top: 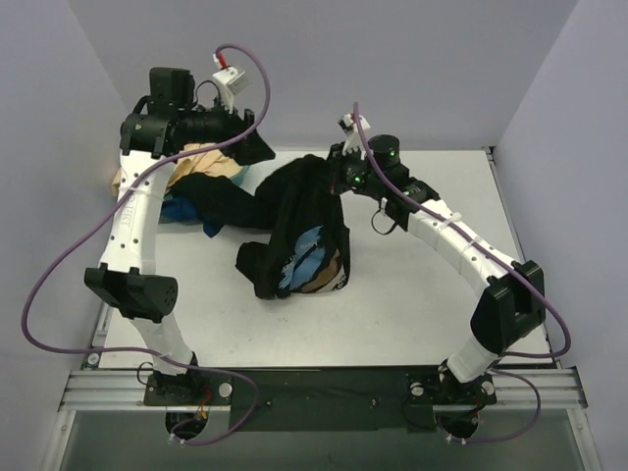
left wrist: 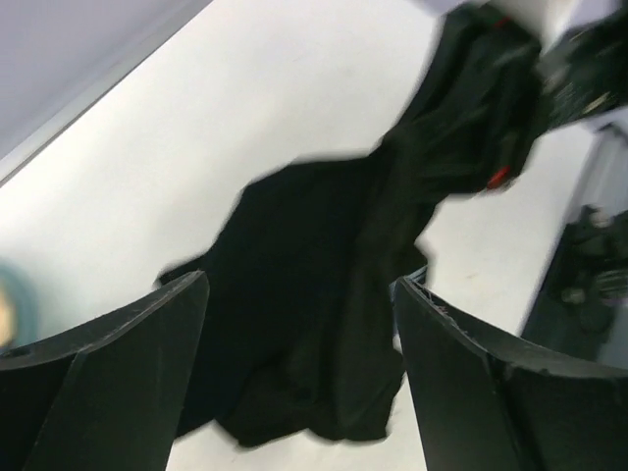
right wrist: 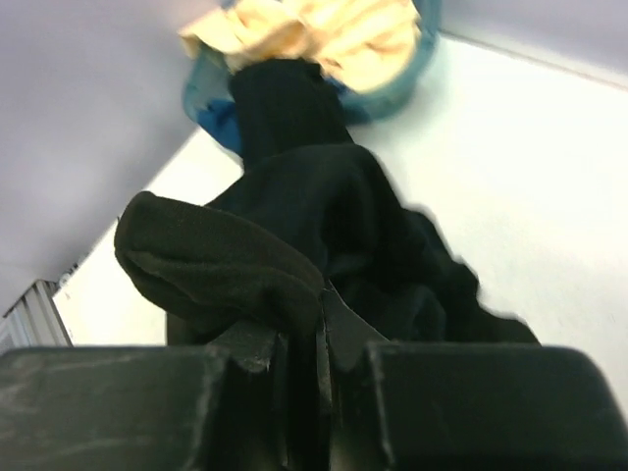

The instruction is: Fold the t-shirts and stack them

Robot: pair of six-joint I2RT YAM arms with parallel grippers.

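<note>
A black t-shirt point(top: 299, 216) lies bunched over the middle of the white table, with a blue and brown print point(top: 306, 263) showing. Its upper end is held off the surface by my right gripper point(top: 337, 177), shut on the cloth; in the right wrist view the fabric point(right wrist: 226, 260) bulges out between the fingers. At the upper left, my left gripper point(top: 245, 147) stands open above the shirt, apart from it. Between its fingers nothing is gripped, and the black cloth point(left wrist: 294, 275) lies beyond them.
A teal-rimmed basket point(right wrist: 432, 39) at the back left holds cream cloth point(right wrist: 363, 39) and blue cloth. Part of the black shirt stretches toward it. The table's right side and front point(top: 432, 304) are bare.
</note>
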